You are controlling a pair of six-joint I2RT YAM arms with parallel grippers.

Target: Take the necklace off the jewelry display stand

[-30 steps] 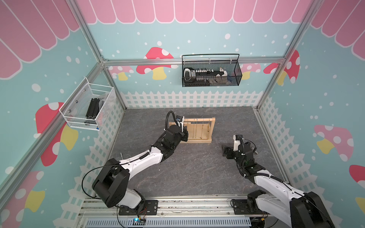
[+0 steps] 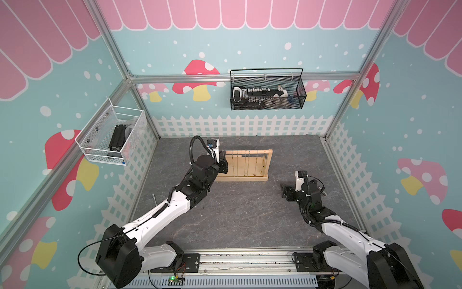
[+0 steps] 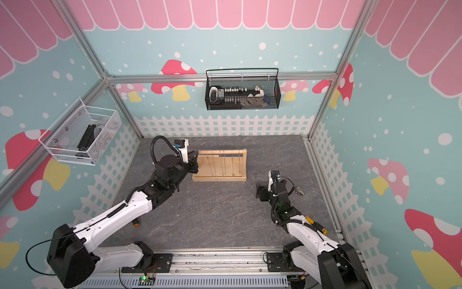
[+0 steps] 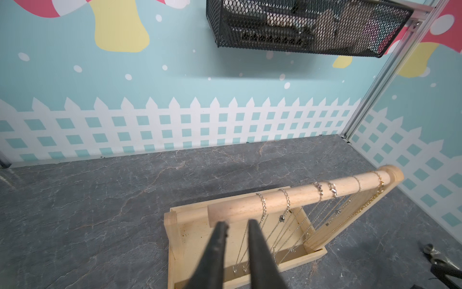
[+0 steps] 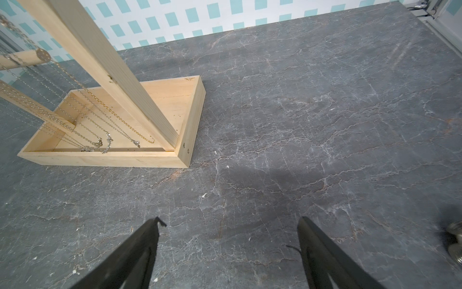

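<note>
A wooden jewelry stand [image 2: 257, 178] with a tray base stands mid-table toward the back. Several fine necklaces [image 4: 284, 197] hang over its top rod [image 4: 351, 185], silver and gold chains dangling into the tray. My left gripper is beside the left end of the rod, its blurred fingers part open and nothing visible between them; whether they touch anything cannot be told. My right gripper is low over the table at the stand's right, fingers spread wide and empty.
A black wire basket [image 2: 267, 103] hangs on the back wall, a white one [image 2: 110, 154] on the left wall. Metal parts [image 3: 299, 191] and a yellow-handled tool [image 3: 320, 227] lie at the right. The table in front of the stand is clear.
My left gripper has moved up and to the left along the stand. The right arm has not visibly moved.
</note>
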